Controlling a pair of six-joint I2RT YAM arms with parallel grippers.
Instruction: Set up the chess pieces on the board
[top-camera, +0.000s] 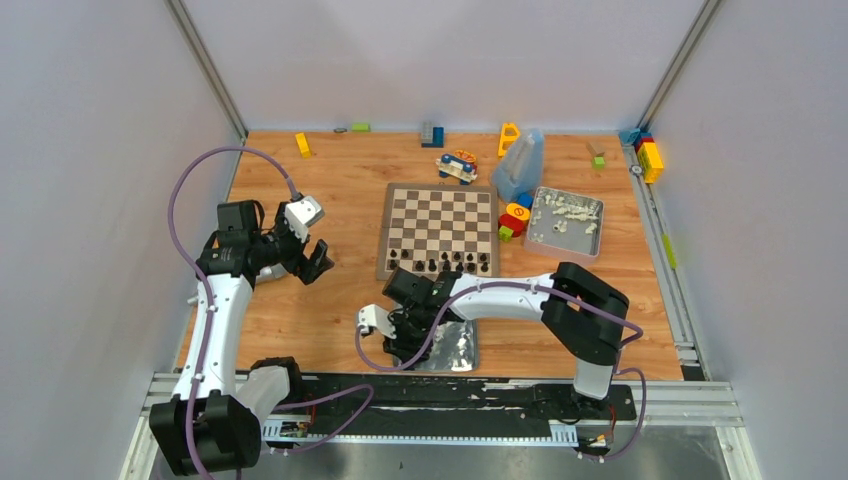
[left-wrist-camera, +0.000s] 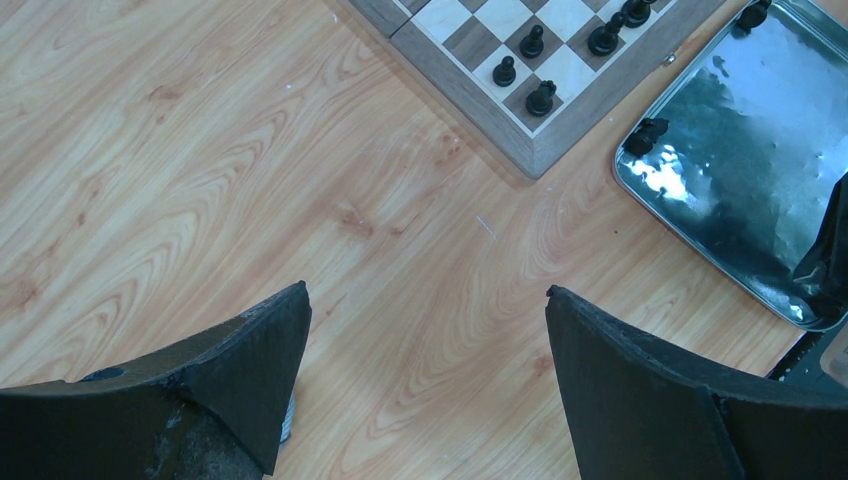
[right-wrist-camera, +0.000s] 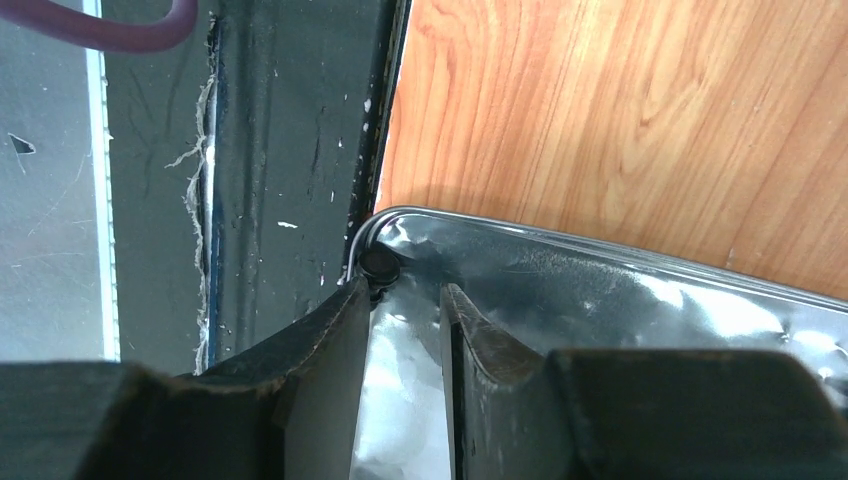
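Observation:
The chessboard (top-camera: 440, 220) has black pieces along its near rows, such as a pawn (left-wrist-camera: 505, 72). Below it lies a metal tray (left-wrist-camera: 720, 200) with a few black pieces. My right gripper is low over the tray, part open, fingertips beside a black piece (right-wrist-camera: 379, 263) in the tray's corner; whether they touch it is unclear. My left gripper (top-camera: 318, 262) stands open over bare wood, left of the board.
A container of white pieces (top-camera: 563, 225) sits right of the board, beside toy blocks and a blue bag (top-camera: 520, 165). The table's front edge and black rail border the metal tray.

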